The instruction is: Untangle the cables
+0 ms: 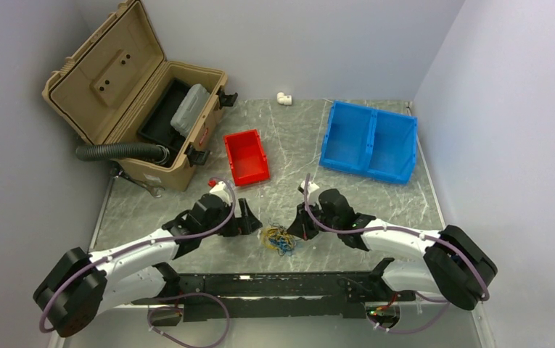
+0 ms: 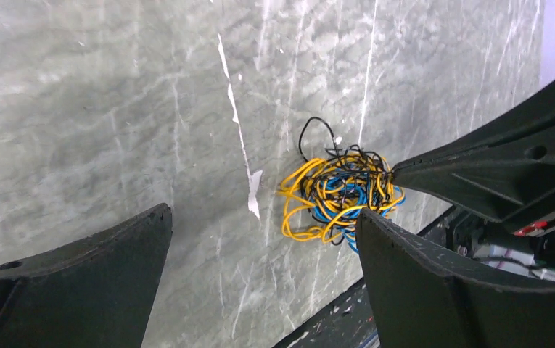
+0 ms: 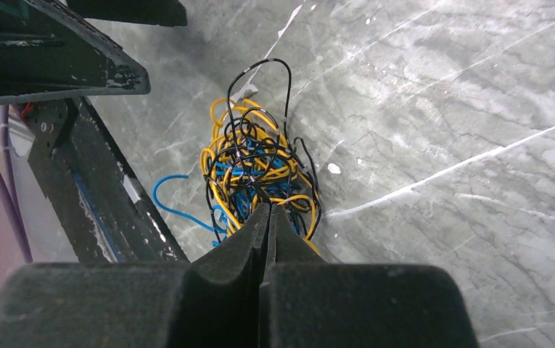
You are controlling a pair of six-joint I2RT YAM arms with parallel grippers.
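Note:
A tangled clump of yellow, blue and black cables lies on the grey marbled table between the two arms. In the left wrist view, the same cables sit just beyond my left gripper, which is wide open with nothing between its fingers. My right gripper is shut, its tips at the near edge of the cable clump. Whether a thin strand is pinched between those tips cannot be made out. One black loop sticks up from the clump, and a blue end trails off to the side.
A red bin and a blue two-part bin stand farther back. An open tan case fills the back left. A dark rail runs along the front edge. Table space behind the cables is clear.

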